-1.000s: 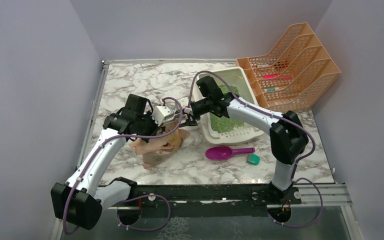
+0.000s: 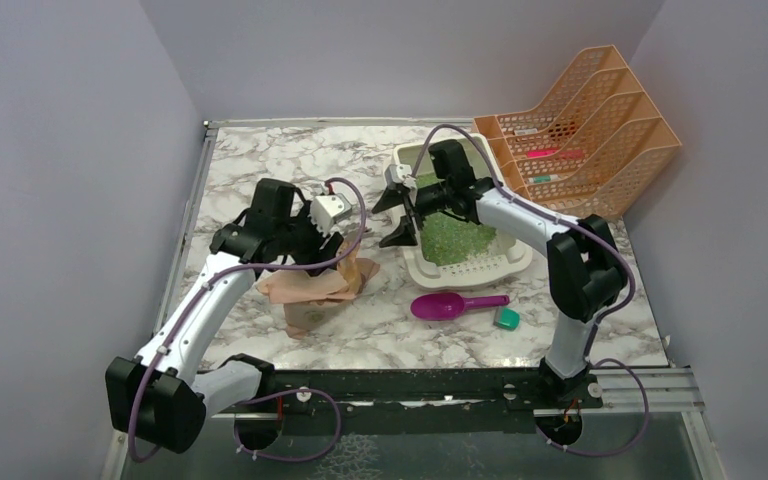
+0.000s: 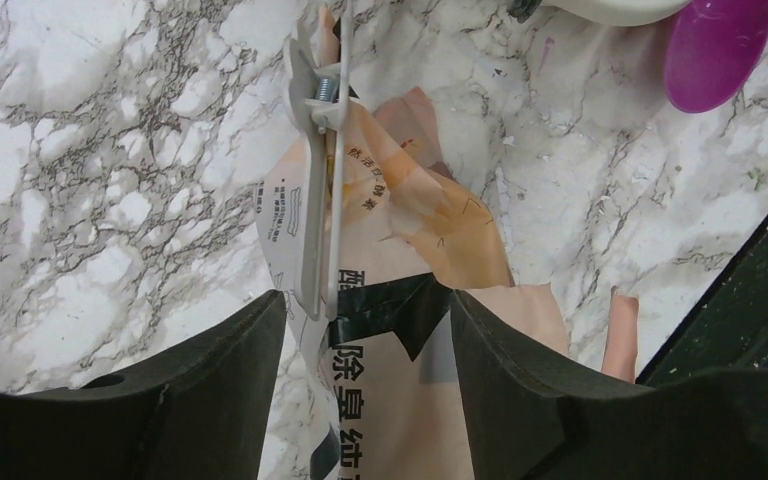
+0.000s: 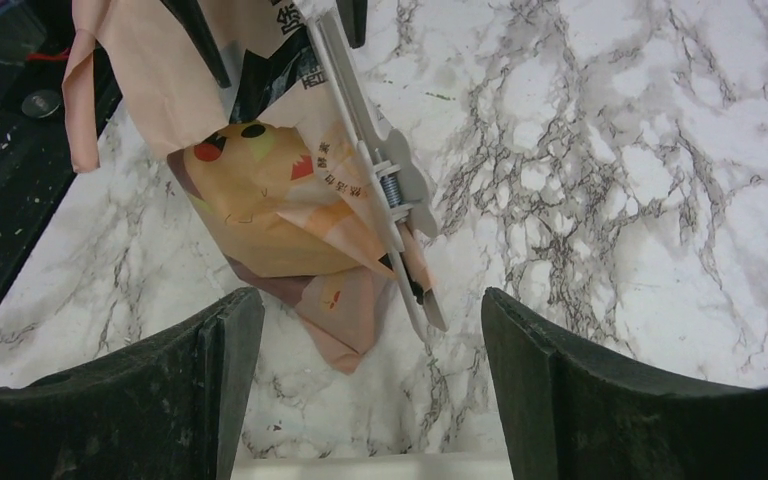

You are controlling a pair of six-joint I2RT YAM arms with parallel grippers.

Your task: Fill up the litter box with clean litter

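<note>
The crumpled peach paper litter bag (image 2: pixel 310 287) lies on the left part of the table. A long white sealing clip (image 3: pixel 336 200) runs along one side of its neck. Directly over the bag, my left gripper has its fingers apart, with the bag's black tape patch (image 3: pixel 385 305) showing in the gap; they do not appear clamped on it. My right gripper (image 2: pixel 378 225) is open and empty at the litter box's left edge, pointing toward the clip's end. Inside the cream litter box (image 2: pixel 495 264), green litter (image 2: pixel 450 242) covers much of the visible floor.
A purple scoop (image 2: pixel 443 307) and a small green item (image 2: pixel 507 318) lie in front of the litter box. An orange rack (image 2: pixel 590 140) stands at the back right, touching or close to the box. Bare marble tabletop (image 2: pixel 270 160) shows at the back left.
My right gripper has drawn back from beside the bag toward the litter box, its fingers now spread. My left gripper has shifted slightly over the bag. The bag stays in about the same place.
</note>
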